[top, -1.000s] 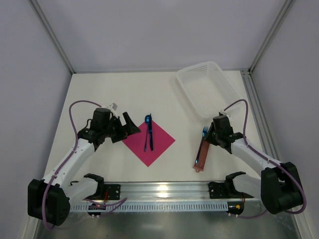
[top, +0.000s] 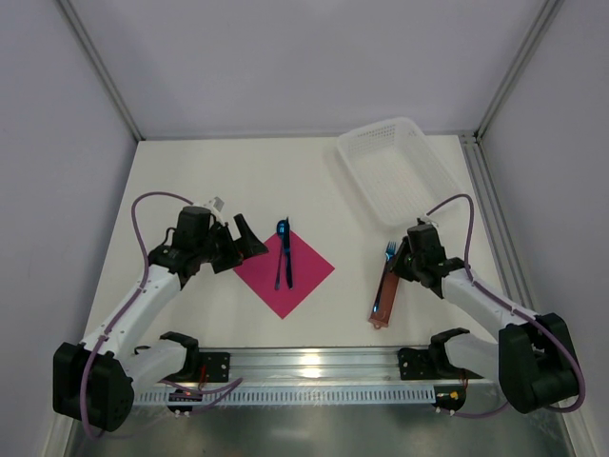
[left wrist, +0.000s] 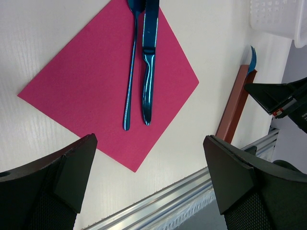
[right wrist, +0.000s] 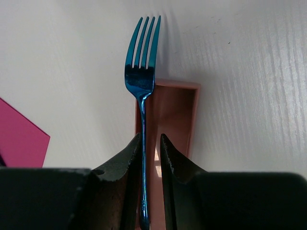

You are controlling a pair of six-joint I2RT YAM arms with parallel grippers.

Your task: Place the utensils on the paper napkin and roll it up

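Note:
On the magenta napkin, laid as a diamond, a spoon and a knife lie side by side, both dark blue metal. My left gripper hovers at the napkin's left side, wide open and empty. A blue fork rests lengthwise along the left side of a narrow brown box, its tines beyond the box's end. My right gripper is partly open over the box. The fork's handle lies in the narrow gap, against the left finger, with space at the right finger.
A white plastic basket stands at the back right, just behind the right gripper. The table is bare behind the napkin and between napkin and box. A metal rail runs along the front edge.
The right gripper has shifted very slightly around the fork end of the box. The left arm, napkin, spoon and knife look unmoved.

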